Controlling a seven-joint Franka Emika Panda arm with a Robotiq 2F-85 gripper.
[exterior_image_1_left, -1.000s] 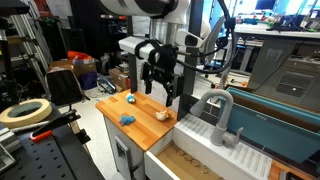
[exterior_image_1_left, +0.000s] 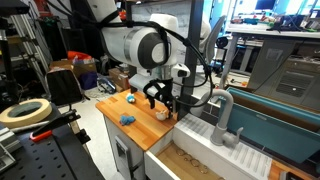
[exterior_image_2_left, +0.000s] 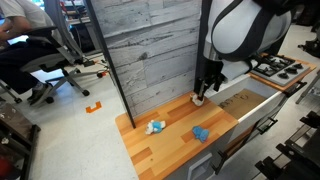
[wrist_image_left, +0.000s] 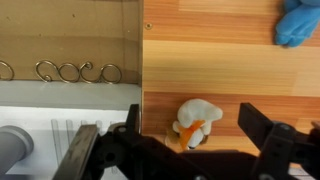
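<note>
A small white and orange toy (wrist_image_left: 199, 110) lies on the wooden counter (wrist_image_left: 214, 62), near the drawer side. My gripper is open above it, a dark finger showing on either side of the toy in the wrist view. From the side, the gripper (exterior_image_1_left: 164, 101) hangs low over the toy (exterior_image_1_left: 160, 114); whether the fingertips touch it I cannot tell. A blue toy (exterior_image_1_left: 127, 119) lies apart on the counter, also seen as a blue plush shape (wrist_image_left: 298, 20) at the wrist view's upper right. A blue and white toy (exterior_image_2_left: 155, 127) sits farther off.
Beside the counter is an open drawer (exterior_image_1_left: 196, 163) with a light wooden bottom. A grey faucet (exterior_image_1_left: 222, 105) rises close to the arm, by a white ridged drainboard (exterior_image_1_left: 238, 157). A grey plank wall (exterior_image_2_left: 165, 70) stands behind the counter.
The arm has come down from above the counter, bringing the gripper close over the white and orange toy. The toys seem to have stayed in place.
</note>
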